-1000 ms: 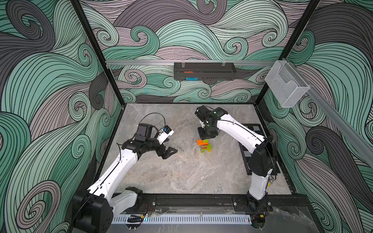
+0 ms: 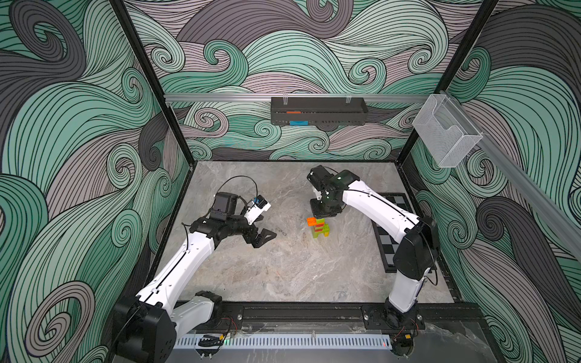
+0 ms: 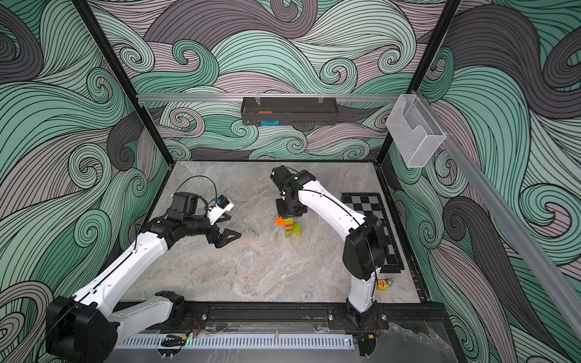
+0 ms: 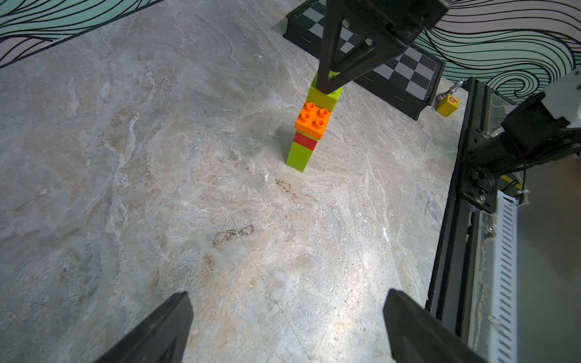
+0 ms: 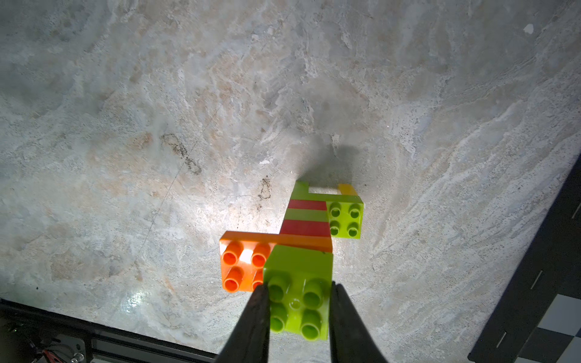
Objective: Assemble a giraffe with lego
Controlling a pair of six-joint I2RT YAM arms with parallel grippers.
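Note:
A lego figure stands mid-table: one green leg and one yellow leg (image 4: 299, 156), red (image 4: 304, 141) and green layers, and an orange brick (image 4: 311, 121) jutting sideways. My right gripper is shut on a green brick (image 5: 297, 263) at the top, over the orange brick; whether it is fully seated is hard to tell. My left gripper (image 2: 264, 238) stands open and empty to the left of the figure, its fingers spread in the left wrist view.
A checkered black board (image 3: 363, 202) lies along the right edge, with a small yellow object (image 4: 448, 105) near it. The table around the figure and at the back is clear.
The right arm has shifted slightly to the right, its gripper still at the figure's top. The left arm is unchanged.

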